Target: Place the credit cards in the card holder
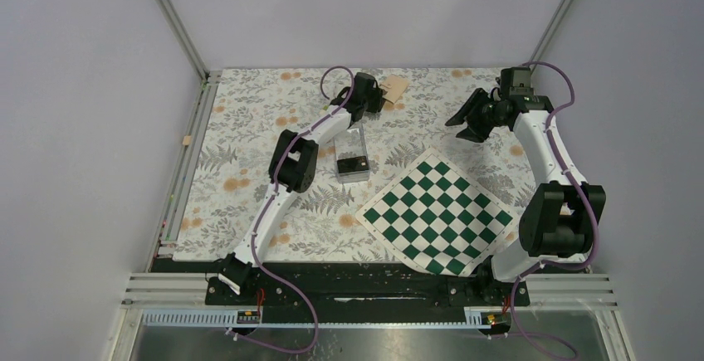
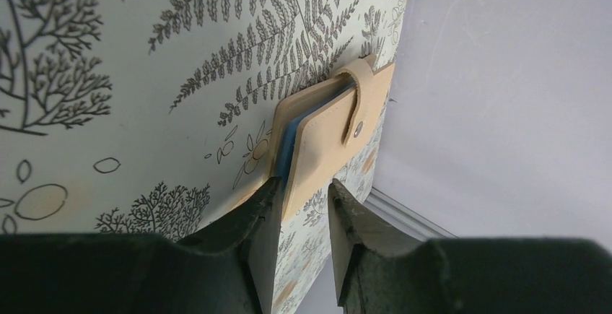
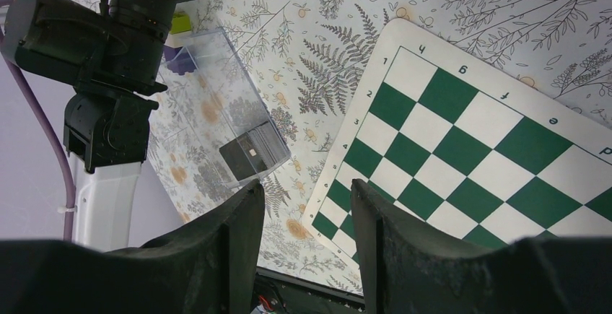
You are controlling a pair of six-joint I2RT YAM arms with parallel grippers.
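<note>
A tan card holder [image 2: 328, 137] with a snap strap lies at the far table edge, with a blue card [image 2: 290, 141] between its covers. My left gripper is at the holder's near end, its fingers apart; the left fingertip is against or just beside the blue card's end, contact hard to tell. No card shows gripped between them. From above, the left arm partly hides this spot beside the holder [image 1: 395, 89]. My right gripper [image 1: 453, 129] hangs open over the table's right side, empty. Dark cards [image 3: 245, 157] lie in the clear box's near end.
The clear box [image 1: 352, 177] stands partly under the left arm. A green-and-white checkered mat [image 1: 438, 212] covers the front right. Small yellow and purple items [image 3: 180, 24] sit beyond the box. The table's left side is clear.
</note>
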